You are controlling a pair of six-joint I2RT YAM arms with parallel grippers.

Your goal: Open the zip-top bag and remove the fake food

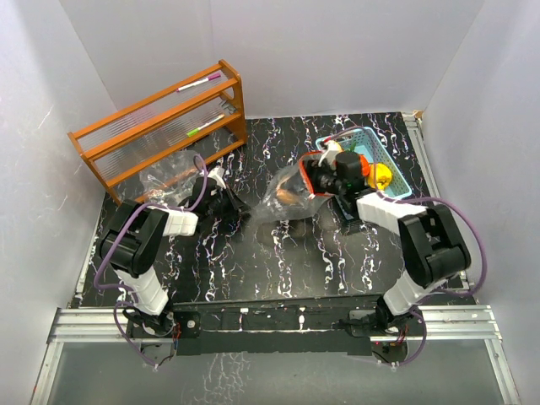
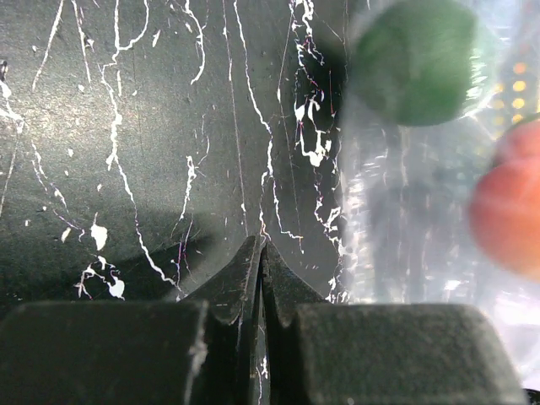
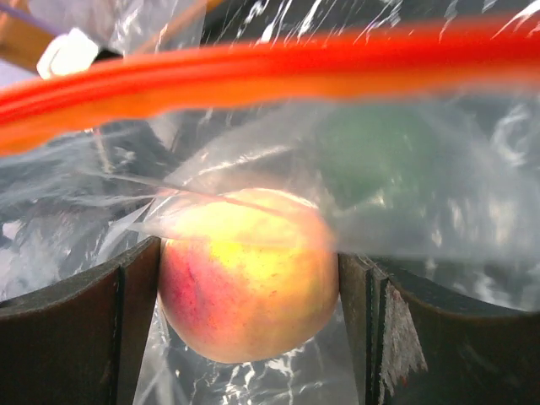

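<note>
The zip top bag (image 1: 283, 202) with an orange-red zip edge (image 3: 278, 63) lies stretched from mid-table to my right gripper (image 1: 316, 173) at the basket's near-left side. In the right wrist view a peach (image 3: 249, 295) is between that gripper's fingers, behind clear plastic; a green item shows blurred beyond. My left gripper is shut with nothing visible between its fingers, left of the bag. In the left wrist view a green item (image 2: 422, 59) and a red-orange one (image 2: 515, 219) show through the bag.
A blue basket (image 1: 396, 164) of fake food stands back right, partly behind the right arm. A wooden rack (image 1: 228, 72) with markers and more clear plastic (image 1: 169, 173) are back left. The front middle of the table is clear.
</note>
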